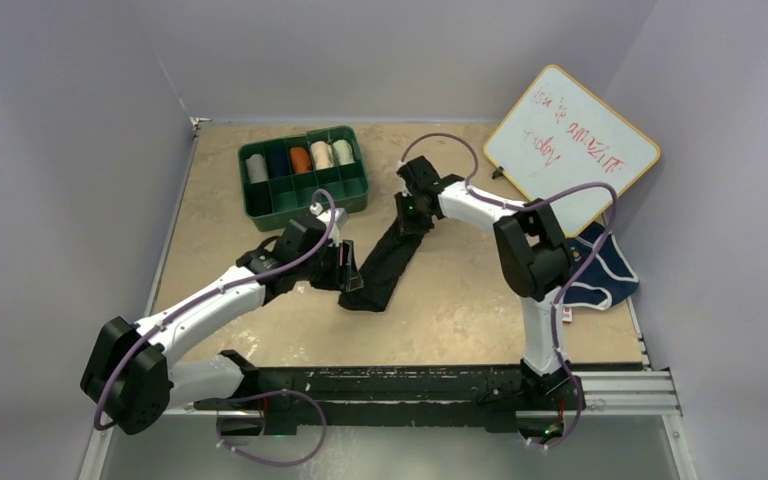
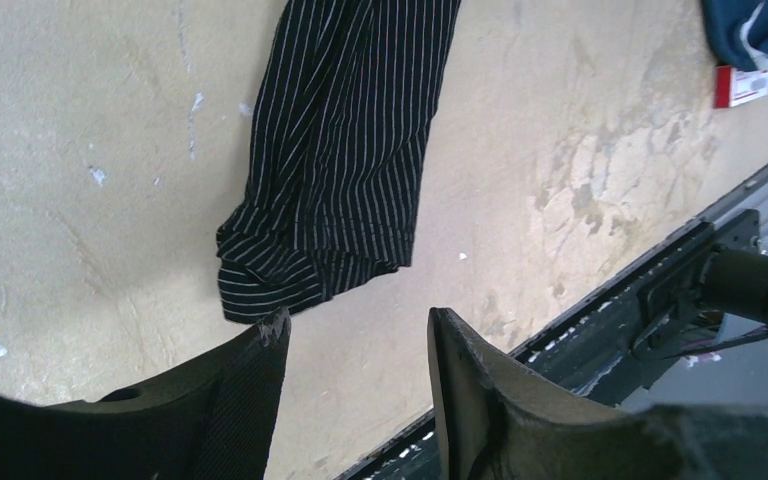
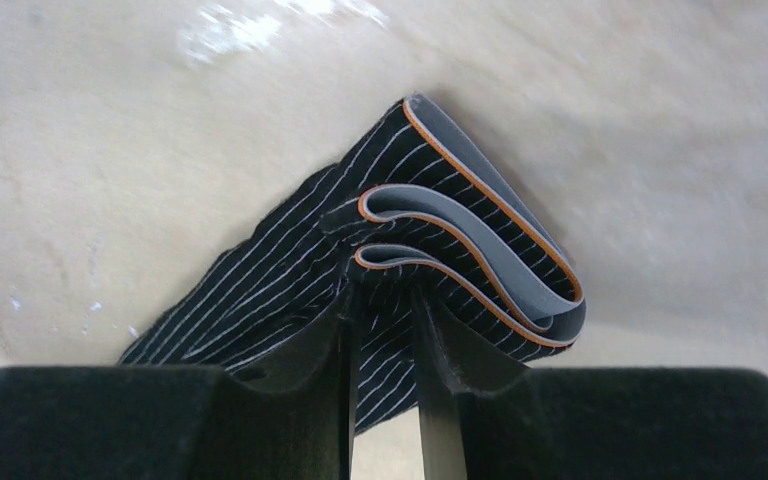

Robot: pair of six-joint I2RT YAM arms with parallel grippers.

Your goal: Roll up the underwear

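The black underwear with thin white stripes [image 1: 388, 268] lies on the table as a folded strip, slanting from lower left to upper right in the top view. Above its near end, my left gripper is open and empty, its fingers apart from the cloth. At the far end is my right gripper, its fingers a small gap apart with striped cloth showing in the gap; whether they pinch it I cannot tell. Beyond them, in the right wrist view, the orange-edged waistband [image 3: 480, 185] lies in loose folds with its grey inside showing.
A green divided box [image 1: 305, 205] with several rolled cloths in its back row stands at the back left. At the right are a whiteboard [image 1: 575, 140], a dark blue garment [image 1: 600, 275] and a small red-and-white box [image 2: 742, 86]. Table to the right of the underwear is otherwise clear.
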